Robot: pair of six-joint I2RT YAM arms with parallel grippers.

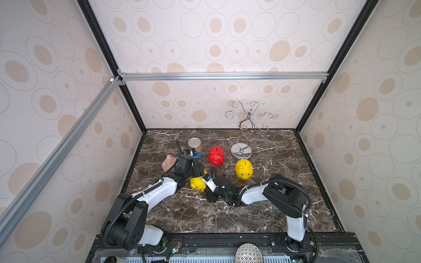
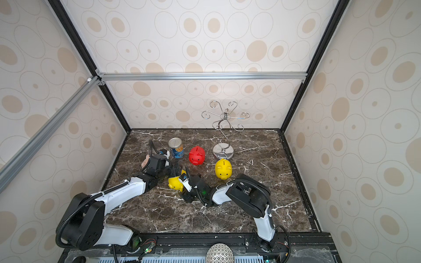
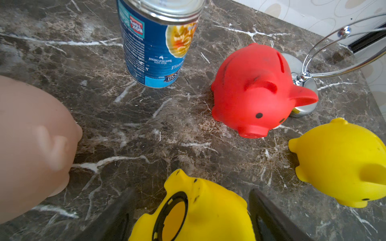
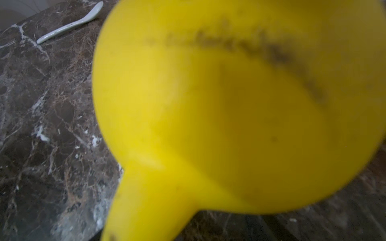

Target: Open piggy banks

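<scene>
A yellow piggy bank (image 1: 198, 184) lies tilted between my grippers, its dark-rimmed underside hole visible in the left wrist view. My left gripper is open, fingers on either side of it. My right gripper (image 1: 209, 189) is against its right side; that bank fills the right wrist view, so the fingers are mostly hidden. A second yellow bank (image 1: 243, 169), a red one (image 1: 216, 155) and a pink one (image 3: 32, 148) stand around them.
A blue can (image 3: 152, 52) stands behind, to the left of the red bank. A white spoon (image 4: 68, 28) shows in the right wrist view. The table's front is mostly clear.
</scene>
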